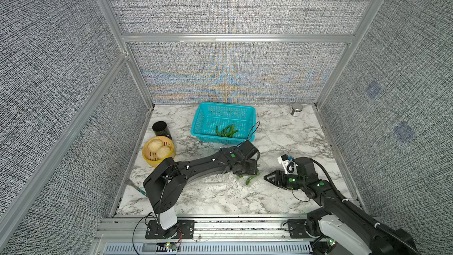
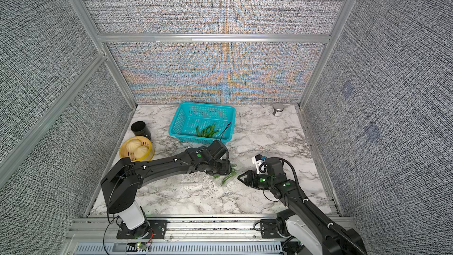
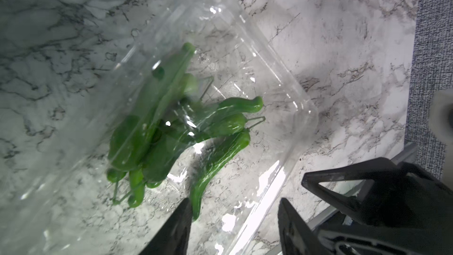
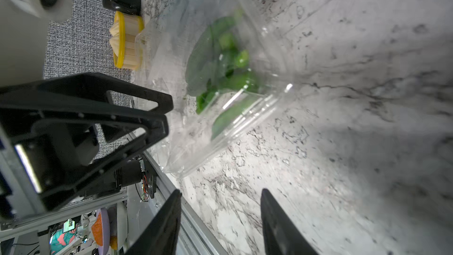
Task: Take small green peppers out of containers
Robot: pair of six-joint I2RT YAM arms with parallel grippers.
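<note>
A clear plastic container [image 3: 309,115] with several small green peppers [image 3: 217,158] shows in the left wrist view. It is tilted in the right wrist view, its clear wall [image 4: 278,87] in front of the peppers [image 4: 233,113]. My left gripper is part open over the container's near edge; whether it touches is unclear. From above, the left arm hides most of the container, with a few peppers [image 1: 251,178] showing beside it. My right gripper is part open beside the container, only bare table between its fingers.
A turquoise basket [image 1: 200,121] holding several green peppers [image 1: 227,131] stands behind the left arm. A yellow steamer with buns [image 1: 147,158] and a black cup [image 1: 161,129] are at the left. A metal lid [image 1: 296,109] sits back right.
</note>
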